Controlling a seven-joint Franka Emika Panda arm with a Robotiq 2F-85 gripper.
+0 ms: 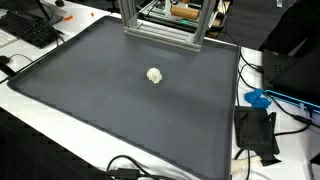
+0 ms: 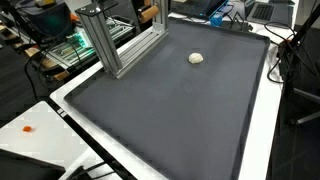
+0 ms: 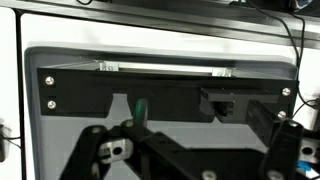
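A small, round, cream-coloured object [image 1: 154, 75] lies on the dark grey mat [image 1: 100, 95]. From the other side, the same pale object [image 2: 195, 58] sits near the mat's far end, with bare mat around it. My gripper shows only at the bottom of the wrist view, its dark fingers spread well apart and nothing held between them. Beyond them lies a black panel [image 3: 80, 92] with screws at its ends and a small black block [image 3: 217, 104] on it, within a grey surround. The round object is out of the wrist view.
A silver-grey metal-framed structure [image 1: 165, 37] stands at one mat edge. Across the mat are a blue item [image 1: 257, 99], a black item [image 1: 255, 132] and loose cables. A keyboard [image 1: 35, 28] is off the far left corner. Most of the mat is clear.
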